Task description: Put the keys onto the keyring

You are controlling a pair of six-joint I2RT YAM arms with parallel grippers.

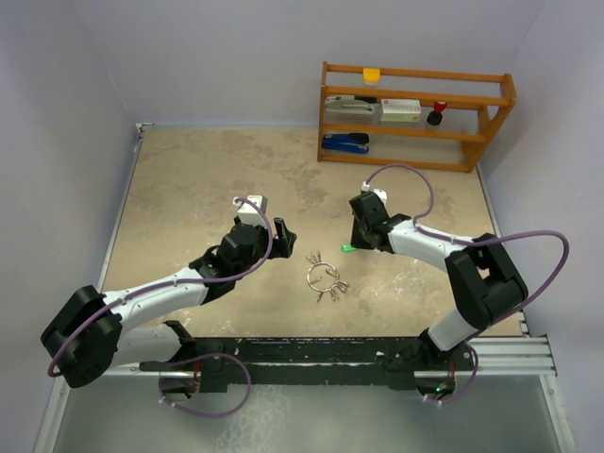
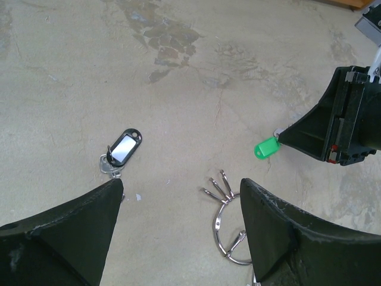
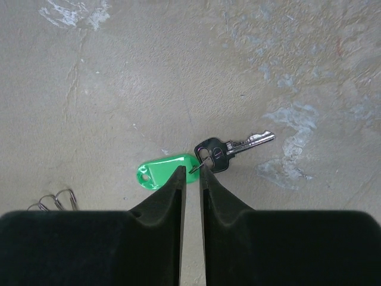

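A black-headed key [image 3: 219, 154] lies flat on the table in the right wrist view, joined to a green tag [image 3: 159, 172] by a small wire ring [image 3: 199, 166]. Just above that small ring are the fingertips of my right gripper, a narrow gap between them; they do not grip it visibly. The large metal keyring [image 1: 323, 276], with several clips around it, rests front centre. My left gripper hangs open and empty, left of the keyring. Below it lies a second key [image 2: 112, 168] with a black, white-faced tag [image 2: 126, 147].
At the back right stands a wooden shelf [image 1: 415, 132] holding staplers, a white box and a stamp. The table's left and back areas [image 1: 189, 189] are otherwise bare. The two grippers are close together on either side of the keyring.
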